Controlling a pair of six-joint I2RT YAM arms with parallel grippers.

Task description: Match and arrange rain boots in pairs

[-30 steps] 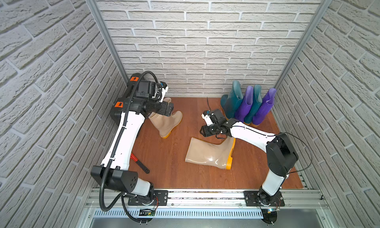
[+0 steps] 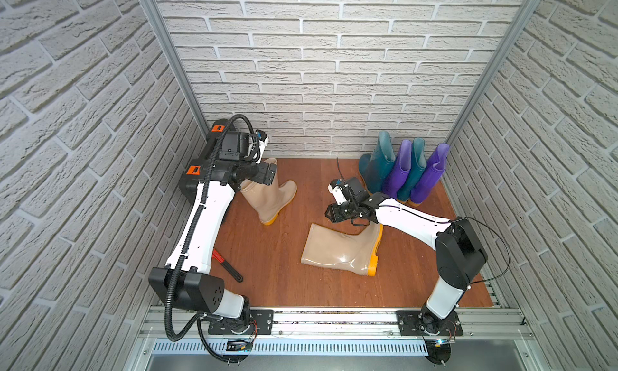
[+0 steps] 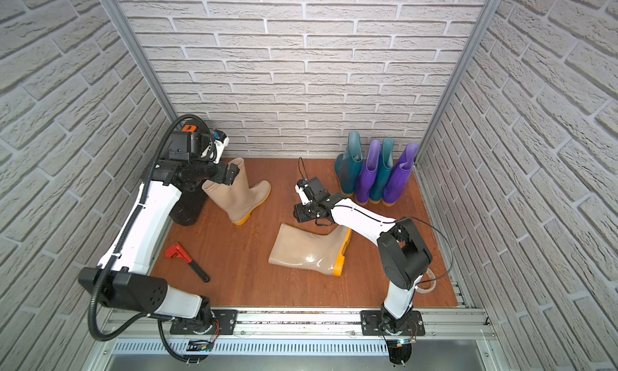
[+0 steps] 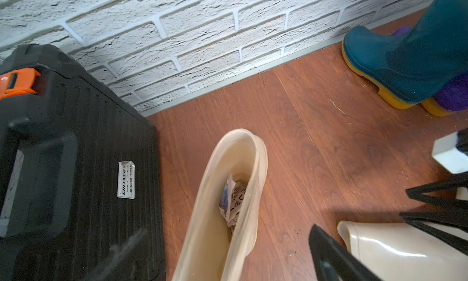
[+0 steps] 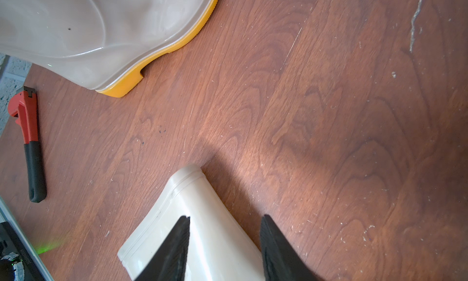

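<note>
One beige rain boot (image 2: pixel 266 202) stands upright at the left, its toe turned right. Over its top, my left gripper (image 2: pixel 269 172) is open; in the left wrist view its fingers lie on either side of the boot's opening (image 4: pixel 214 208). The second beige boot (image 2: pixel 341 250) lies on its side in mid-table, yellow sole to the right. Just above its shaft hangs my right gripper, open partway, holding nothing; contact cannot be told. At the back right, a teal boot (image 2: pixel 381 165), a purple boot (image 2: pixel 397 168), another teal boot and another purple boot stand upright in a row.
A black case (image 4: pixel 107 149) stands close left of the upright beige boot. A red wrench (image 3: pixel 186 261) lies at the table's left front. Bare table (image 3: pixel 283 178) stretches between the upright beige boot and the coloured row.
My left arm's gripper shifted only slightly near the boot top. The right arm has barely moved. All boots look unmoved.
</note>
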